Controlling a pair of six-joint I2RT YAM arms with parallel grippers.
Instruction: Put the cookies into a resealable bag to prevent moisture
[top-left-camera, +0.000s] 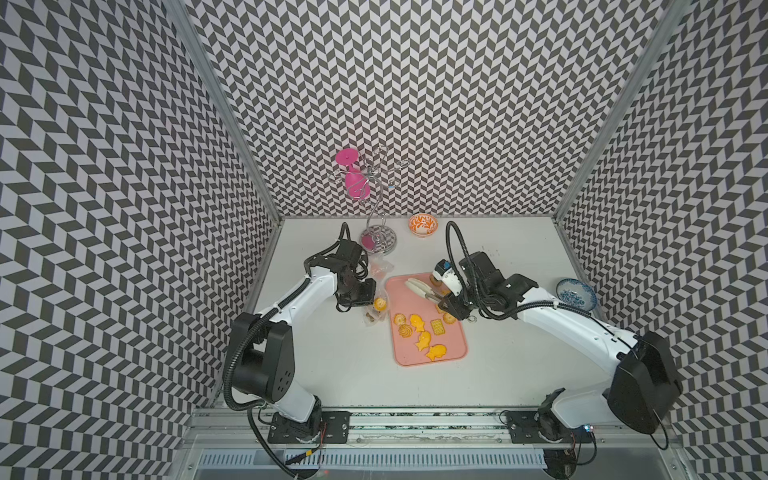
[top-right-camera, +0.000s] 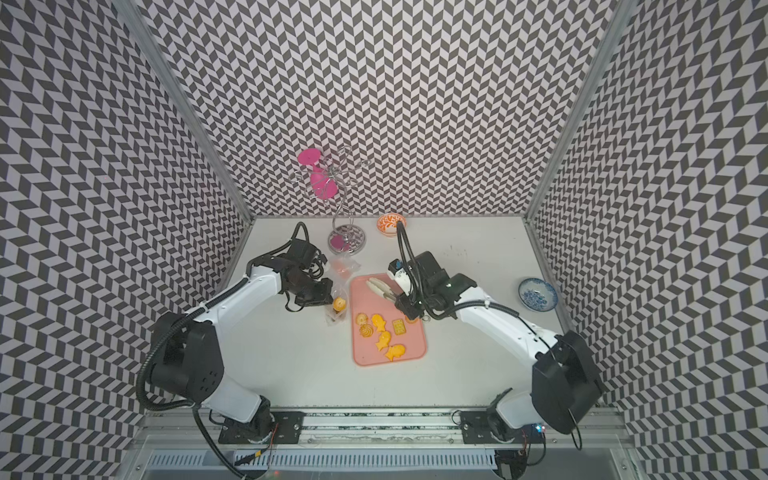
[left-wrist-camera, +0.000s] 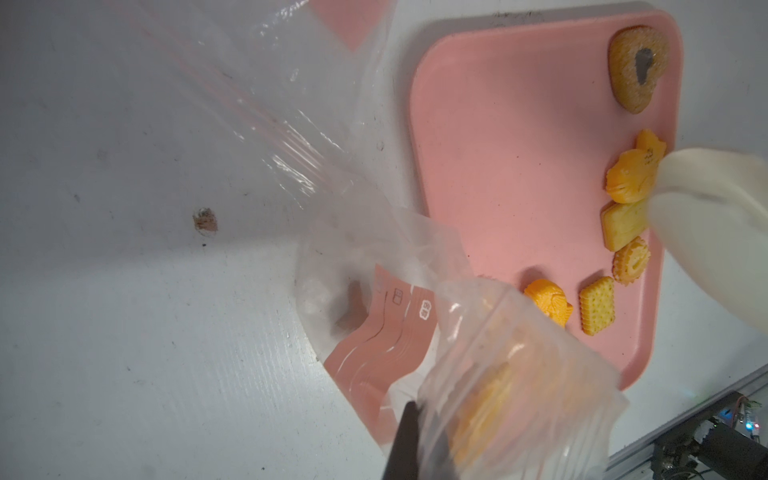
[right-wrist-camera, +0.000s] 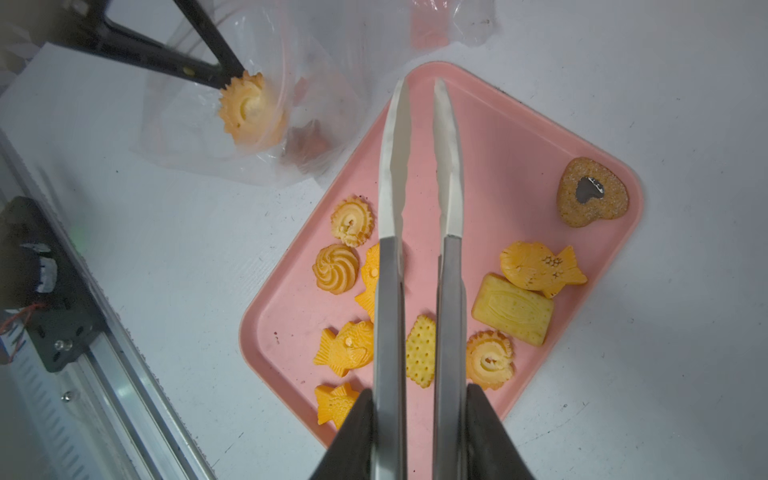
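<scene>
The pink tray (right-wrist-camera: 504, 200) carries several cookies: fish crackers (right-wrist-camera: 541, 267), a heart cookie (right-wrist-camera: 590, 192), round and rectangular biscuits (right-wrist-camera: 512, 308). Left of it lies the clear resealable bag (left-wrist-camera: 368, 352), a round cookie (right-wrist-camera: 249, 108) inside. My left gripper is at the bag's edge, shut; the left wrist view shows bag plastic around its fingers, though its grip is unclear. My right gripper holds tongs with long pale tips, open above the tray, nothing between their tips.
A metal stand with pink pieces (top-left-camera: 356, 184) and an orange patterned bowl (top-left-camera: 422, 225) are at the back. A blue patterned dish (top-left-camera: 576, 296) sits at the far right. The front table is clear.
</scene>
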